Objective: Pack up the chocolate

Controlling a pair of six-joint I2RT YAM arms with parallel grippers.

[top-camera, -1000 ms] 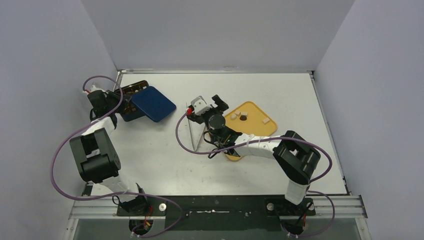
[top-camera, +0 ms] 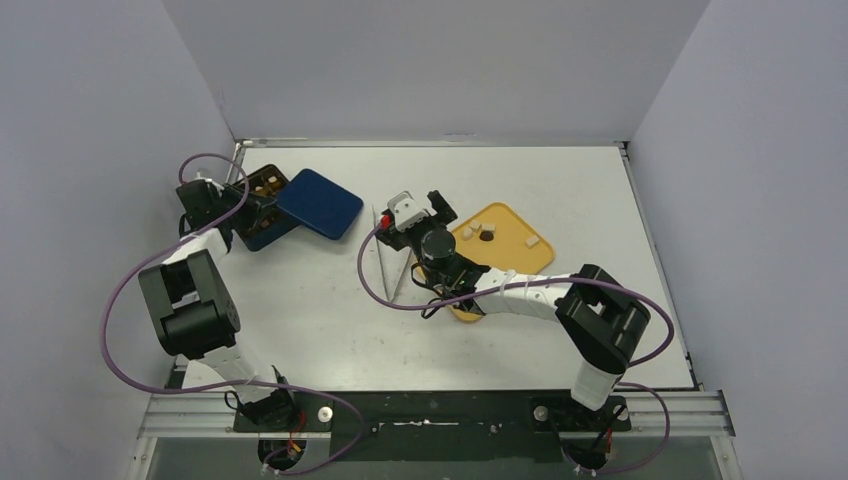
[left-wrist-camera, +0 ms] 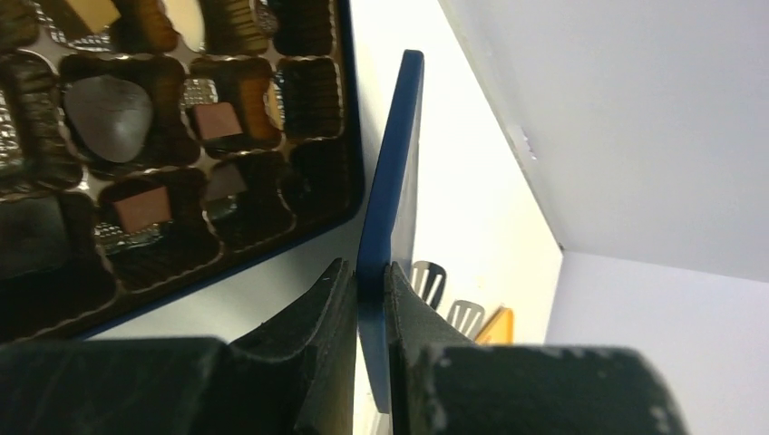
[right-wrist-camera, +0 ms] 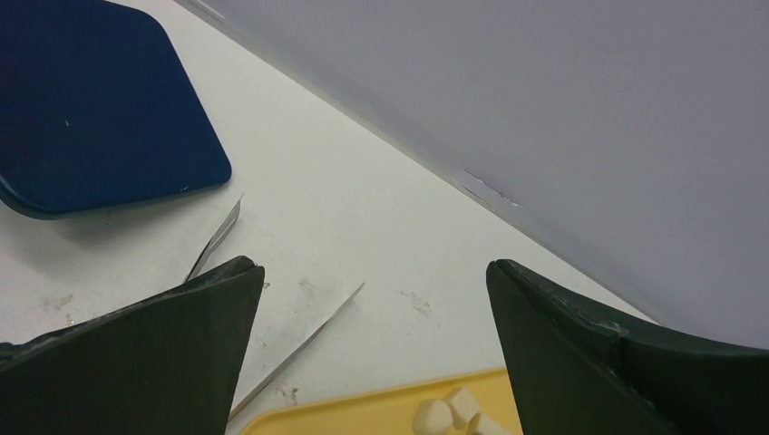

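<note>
A dark chocolate box [left-wrist-camera: 163,245] with moulded compartments holding assorted pieces sits at the left of the table. Beside it is a flat navy lid [top-camera: 318,200], seen edge-on in the left wrist view, where my left gripper is shut on its edge. My right gripper stands open above the table centre, with nothing between its fingers; the lid shows to its upper left.
A yellow tray [top-camera: 522,230] with several pale pieces and a dark one lies right of centre, partly under the right arm. Two thin metal tools [right-wrist-camera: 299,351] lie mid-table. The back right is clear.
The lid has shifted to the right, held by my left gripper, uncovering more of the box. The right arm has moved very slightly.
</note>
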